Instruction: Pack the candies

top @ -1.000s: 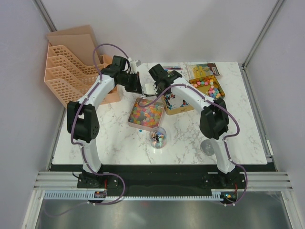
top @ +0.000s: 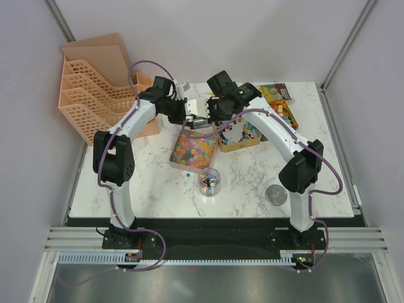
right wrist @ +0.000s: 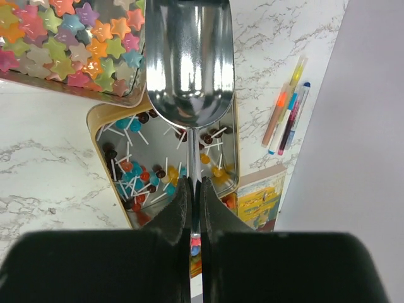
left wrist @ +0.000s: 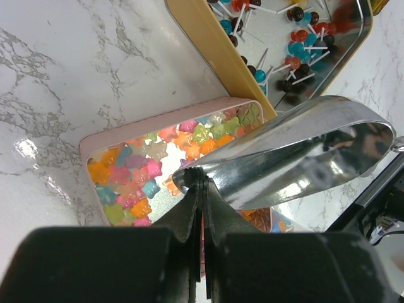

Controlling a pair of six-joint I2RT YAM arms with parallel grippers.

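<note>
A shiny metal scoop [right wrist: 192,69] is held by its thin handle in my right gripper, which is shut on it. It hangs over the pink tray [left wrist: 120,132] of star-shaped candies [left wrist: 132,177] and the tan bin [right wrist: 95,120] of lollipops [right wrist: 136,183]. My left gripper is shut, its tips right at the scoop's edge; whether they pinch the rim cannot be told. In the top view both grippers meet around the scoop, above the back of the pink tray. A clear round container [top: 209,181] with some candies inside stands in front of that tray.
A clear round lid [top: 276,194] lies at the front right. Another bin of colourful candies [top: 285,115] sits at the back right, near several markers [right wrist: 290,110]. An orange basket [top: 85,101] fills the back left. The table's front left is clear.
Over the last second my right arm has shifted and turned noticeably, with its gripper staying near the scoop. My left arm has moved slightly. The trays and the round container stay put.
</note>
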